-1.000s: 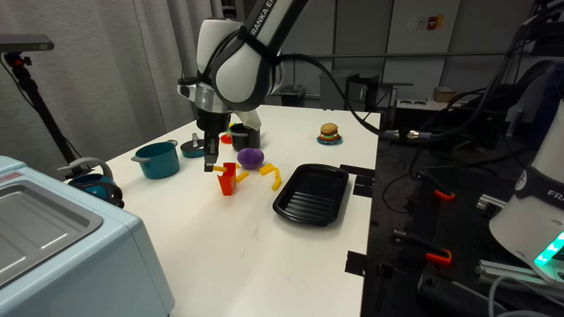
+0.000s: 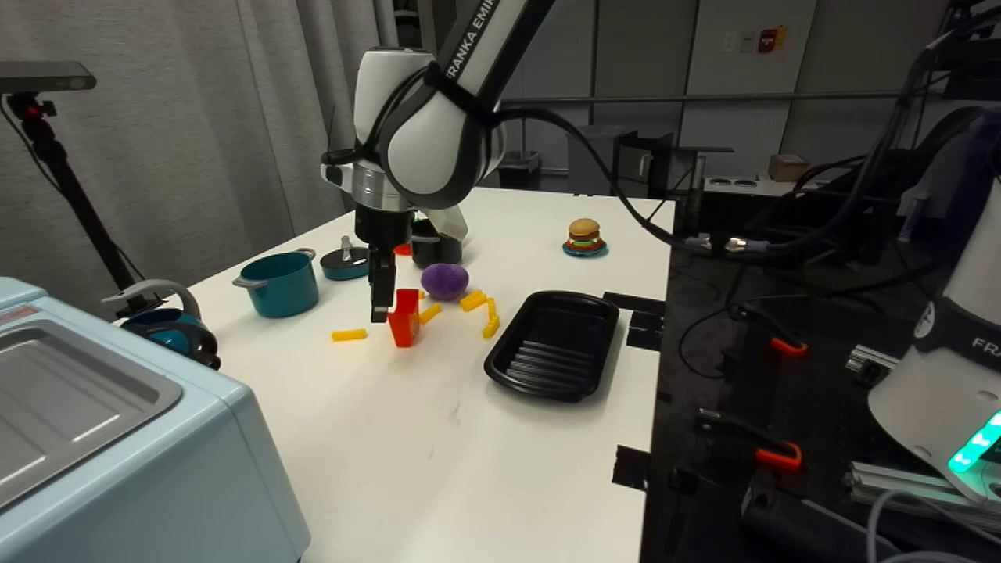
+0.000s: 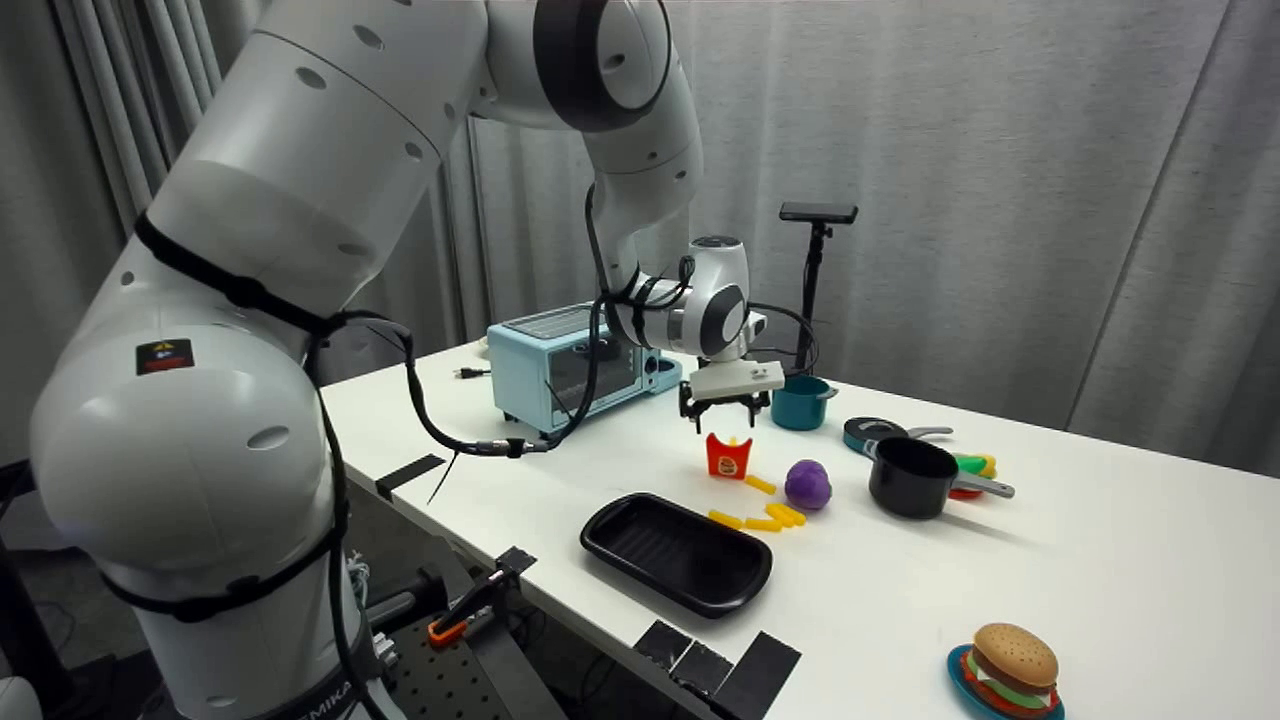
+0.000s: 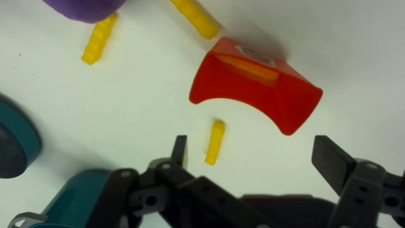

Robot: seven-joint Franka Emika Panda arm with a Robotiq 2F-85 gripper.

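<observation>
The red fries box [image 4: 243, 85] stands upright on the table, with one yellow fry [image 4: 254, 72] visible inside. My gripper is open, its fingers wide apart and nothing between them; in exterior view 2 the gripper [image 3: 726, 420] hangs just above the box [image 3: 728, 460]. On the bare table beside the box lies a loose fry [image 2: 349, 334], seen below the finger gap in the wrist view. More yellow fries [image 3: 764, 523] are scattered between the box and a black tray [image 3: 672, 554].
A purple vegetable [image 2: 445, 281] sits close to the fries. Beyond are a teal pot [image 2: 281, 283], a teal-rimmed lid [image 3: 876, 432] and a black saucepan [image 3: 914, 476]. A toy burger [image 2: 584, 236] stands far off. Free table lies between the box and the blue toaster oven [image 2: 159, 450].
My gripper has come down slightly. A fry that showed at the fingertips, above the box's edge, now lies on the table beside the box.
</observation>
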